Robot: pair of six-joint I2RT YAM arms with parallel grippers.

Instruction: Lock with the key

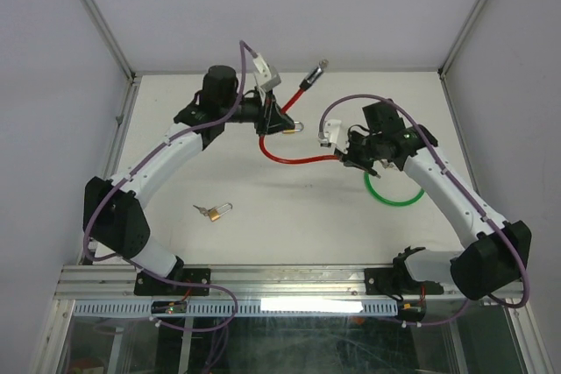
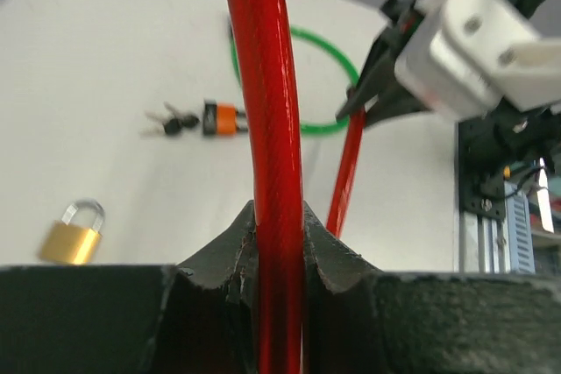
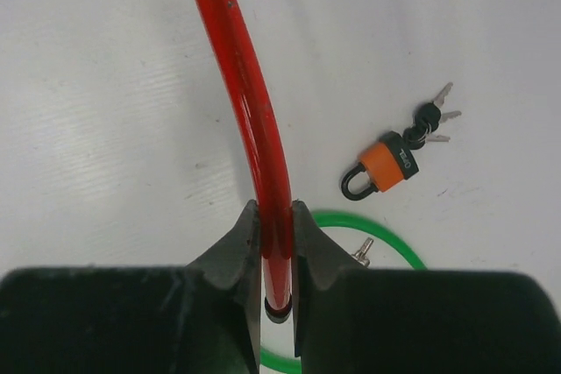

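A red hose-like bar (image 1: 298, 160) hangs between both grippers. My left gripper (image 1: 269, 122) is shut on it near a black-and-metal end that sticks up to the back right; in the left wrist view it runs upright between the fingers. My right gripper (image 1: 349, 157) is shut on its other part, lower and to the right. In the right wrist view keys (image 3: 428, 117) lie beside an orange-black padlock (image 3: 383, 164). A brass padlock (image 2: 70, 241) shows in the left wrist view, and another with a key (image 1: 215, 213) lies front left.
A green hose loop (image 1: 394, 202) lies on the right of the white table. The middle front and left of the table are mostly clear.
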